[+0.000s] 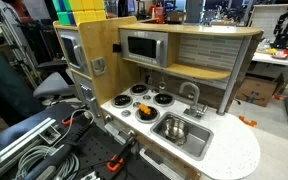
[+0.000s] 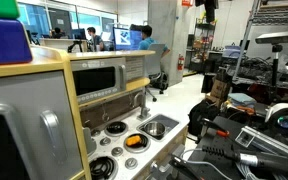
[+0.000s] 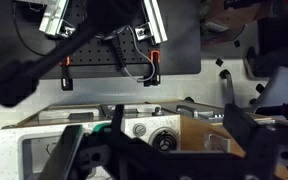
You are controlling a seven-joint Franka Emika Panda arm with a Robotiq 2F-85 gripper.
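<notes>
My gripper shows as dark, blurred shapes along the bottom of the wrist view. It stands open, with no object visible between its fingers. Below it lies part of the toy kitchen, with a white counter and a dark round burner (image 3: 164,140). On the stove an orange item (image 1: 144,109) rests at a front burner; the second exterior view shows this orange item (image 2: 131,137) too. A silver pot (image 1: 176,131) sits in the sink (image 1: 192,138), under a curved faucet (image 1: 191,96).
A microwave (image 1: 144,46) fills the shelf above the stove, and a tall cabinet with a silver door (image 2: 24,125) adjoins it. In front is a dark table (image 3: 184,55) with cables and orange clamps. The rounded right end of the counter (image 1: 234,152) is bare.
</notes>
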